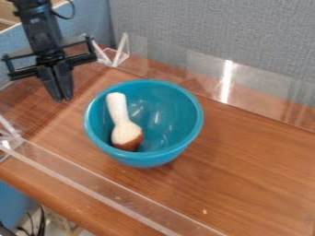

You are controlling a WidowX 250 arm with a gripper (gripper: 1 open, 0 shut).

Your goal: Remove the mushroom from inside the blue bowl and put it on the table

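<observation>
The blue bowl (pixel 185 138) stands upright near the middle of the wooden table. Inside it rests the mushroom, its white stem leaning up toward the far left wall and its brown-and-white cap (pixel 127 138) low at the near left. My gripper (pixel 61 94) is left of the bowl and behind it, apart from both bowl and mushroom. Its fingers (pixel 58 81) point downward, and they look close together with no object seen between them. At this size the gap cannot be made out.
Bare table (pixel 246 175) spreads out to the right of the bowl. A clear barrier (pixel 105 189) runs along the near left edge, another along the back by the grey wall (pixel 222 32). Cables hang at the bottom left corner.
</observation>
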